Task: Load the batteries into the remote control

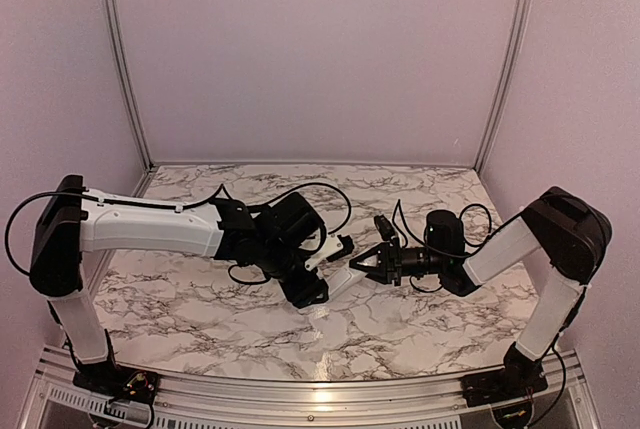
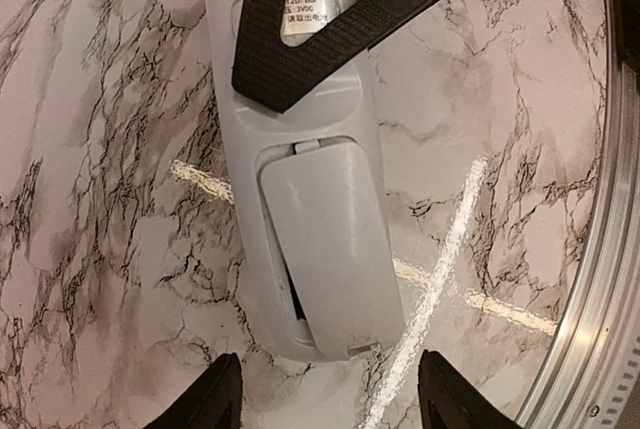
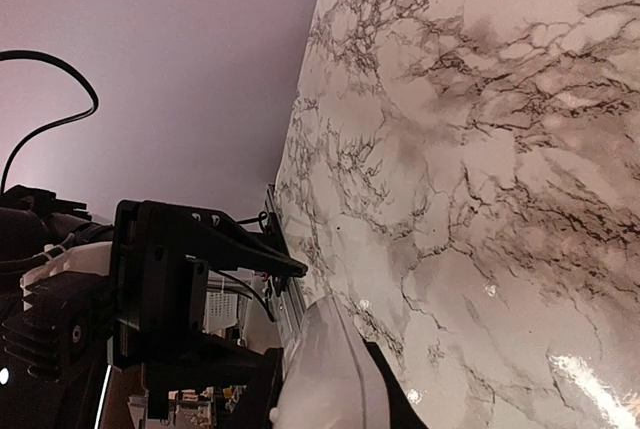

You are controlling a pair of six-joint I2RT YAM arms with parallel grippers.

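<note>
A white remote control (image 1: 343, 279) (image 2: 240, 99) is held over the table by my right gripper (image 1: 370, 261), which is shut on its upper part; its black fingers cross the back in the left wrist view. The battery cover (image 2: 325, 239) sits askew on the back, with a dark gap along one edge. My left gripper (image 1: 312, 294) is at the remote's lower end, its fingertips apart with nothing between them. I see no batteries.
The marble table (image 1: 200, 319) is otherwise clear around both arms. A metal rail (image 1: 310, 389) runs along the front edge, and pale walls enclose the sides and back.
</note>
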